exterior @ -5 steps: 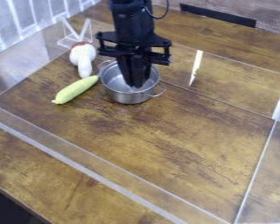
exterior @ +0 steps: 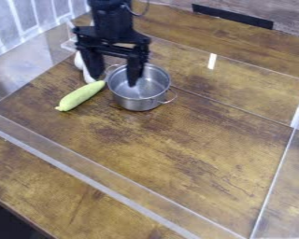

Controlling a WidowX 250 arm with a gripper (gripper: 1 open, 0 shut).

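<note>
The dark gripper (exterior: 115, 58) hangs over the back left of the steel pot (exterior: 145, 91), blurred, its fingers pointing down; it is open. A pale yellow-green corn cob or similar long vegetable (exterior: 81, 96) lies on the wooden table left of the pot. A white object (exterior: 82, 64), mostly hidden behind the gripper, sits at the back left.
Clear plastic panels border the wooden table (exterior: 202, 159). The right and front of the table are free of objects. A dark slotted strip (exterior: 234, 14) is at the back edge.
The gripper has moved left from over the pot toward the white object, which it now partly covers. The pot and vegetable look unmoved.
</note>
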